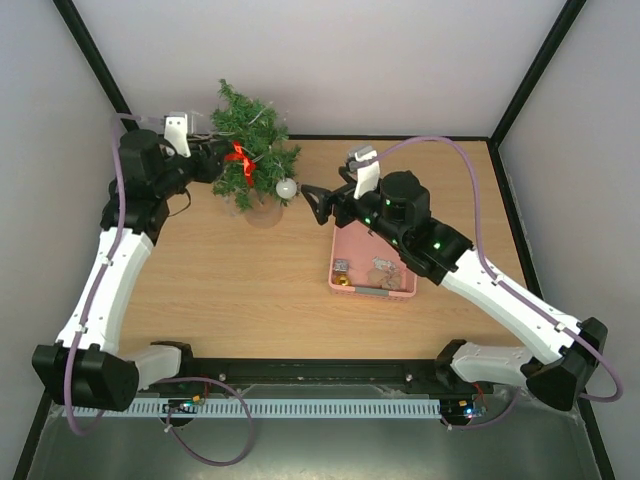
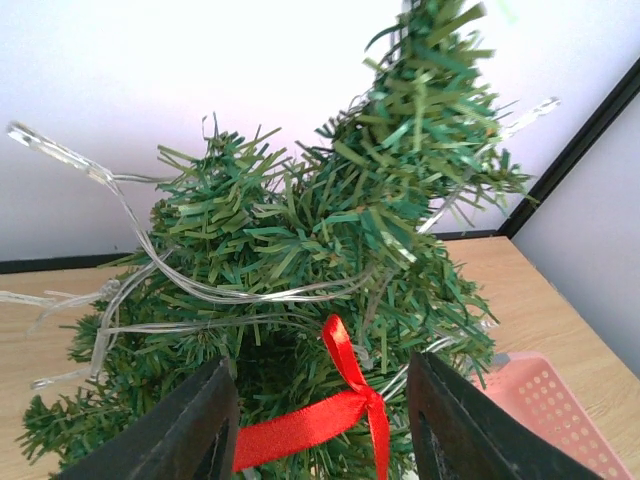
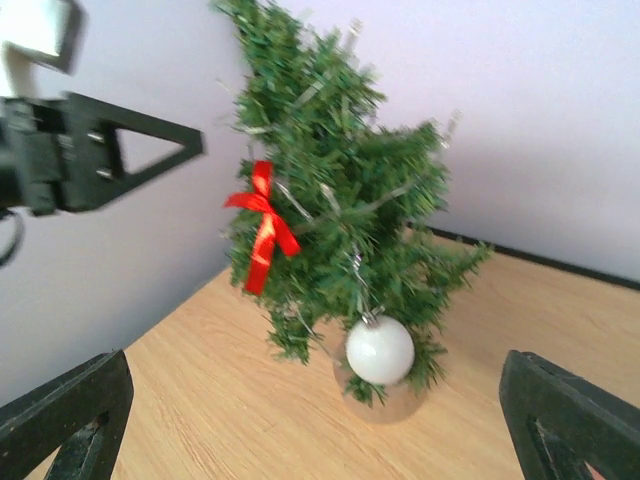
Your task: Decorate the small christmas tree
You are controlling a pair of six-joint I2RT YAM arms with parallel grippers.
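The small green Christmas tree (image 1: 262, 135) stands in its pot (image 1: 265, 212) at the back left of the table. A red ribbon bow (image 3: 264, 222) sits on its branches, and a white ball (image 3: 380, 350) hangs low on the tree. My left gripper is just left of the tree, open, with the bow seen beyond its fingers and apart from them. My right gripper is wide open to the right of the tree, nothing between its fingers.
A pink basket (image 1: 335, 262) stands right of centre, partly under the right arm; in it lie a gold ball (image 1: 343, 281) and several other small ornaments. Bare tabletop (image 1: 240, 300) spreads across the front and middle. Walls close in behind and at the sides.
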